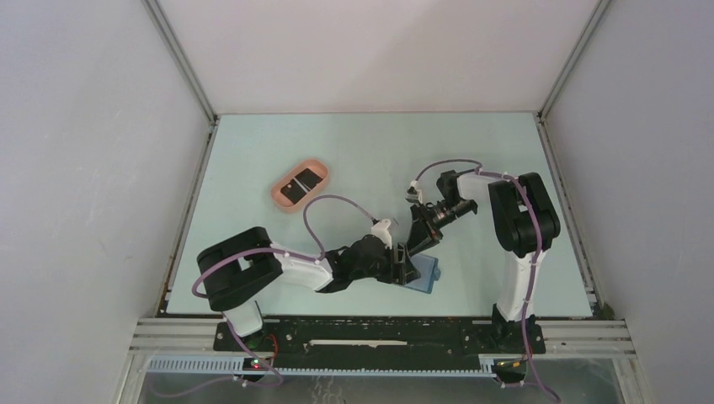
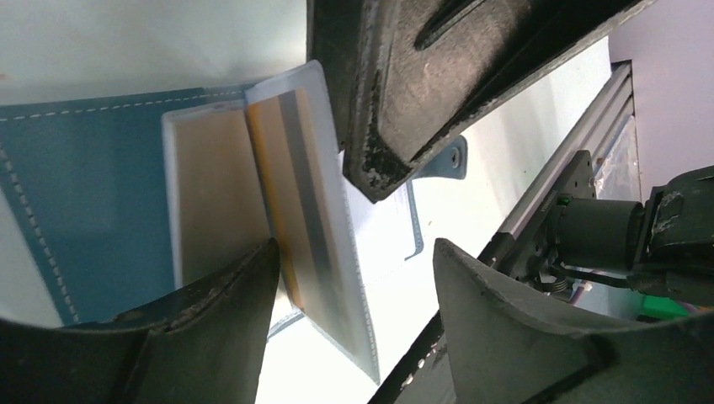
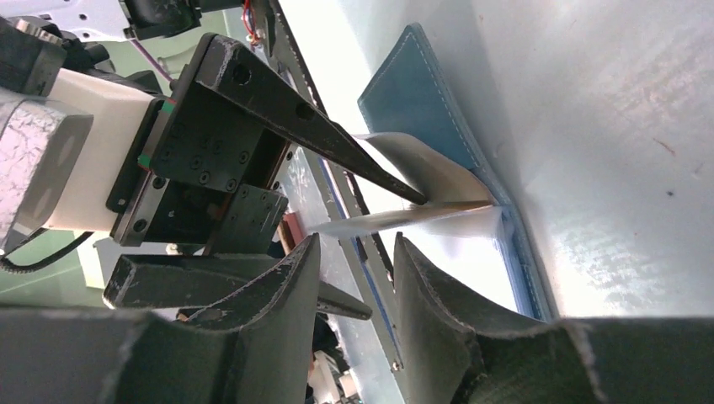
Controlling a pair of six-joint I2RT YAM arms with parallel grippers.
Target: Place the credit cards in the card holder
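Observation:
The blue card holder (image 1: 423,276) lies open near the table's front, its clear sleeve pages raised. Inside one sleeve shows a tan card (image 2: 295,177) with a grey stripe and an orange edge. My left gripper stands over the holder, fingers apart, that sleeve in the space between them; whether it is pinched cannot be told. Reaching in from the right, my right gripper has its fingertips beside the sleeve edge, a narrow gap showing between them. No card shows clearly in that gap. More dark cards (image 1: 301,184) lie in a pink tray (image 1: 279,202).
Both grippers are crowded together over the holder, with the right fingers (image 2: 370,126) close to the sleeve in the left wrist view. The table (image 1: 370,143) is bare at the back. Its front edge runs close in front of the holder.

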